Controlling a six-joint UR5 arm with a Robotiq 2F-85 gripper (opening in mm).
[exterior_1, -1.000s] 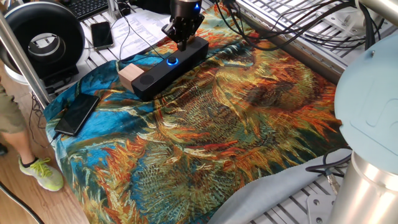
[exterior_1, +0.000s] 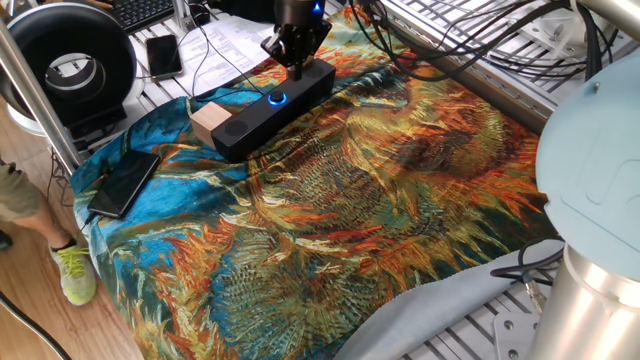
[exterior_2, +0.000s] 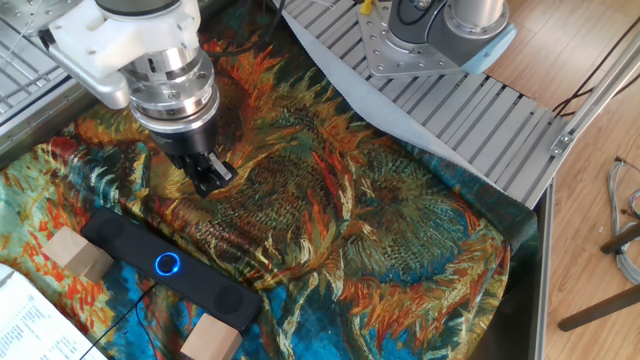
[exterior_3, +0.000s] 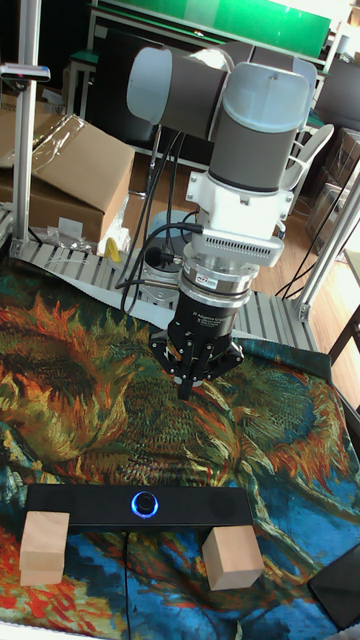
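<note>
My gripper (exterior_3: 187, 390) hangs above the patterned cloth, its black fingers together and pointing down; it is shut, and nothing shows between them. In exterior view 2 the gripper (exterior_2: 216, 182) is on the arm's side of a long black speaker bar (exterior_2: 120, 240), apart from it. The bar carries a round knob (exterior_3: 144, 503) ringed in blue light. Two wooden blocks are by the bar's ends, a left one (exterior_3: 45, 549) and a right one (exterior_3: 232, 557). Only one block (exterior_1: 210, 122) shows clearly in exterior view 1, where the gripper overlaps the bar's far end.
A dark phone (exterior_1: 124, 184) lies on the cloth; another phone (exterior_1: 164, 56) rests off it near white papers (exterior_1: 225, 50). A thin cable runs from the bar. Most of the sunflower-patterned cloth (exterior_1: 300, 260) is bare, with some folds. Thick black cables hang near the arm.
In exterior view 1 my gripper has shifted very slightly, its fingertips a touch to the right. The person's leg and shoe at the left have moved. The bar, block and phones stay put.
</note>
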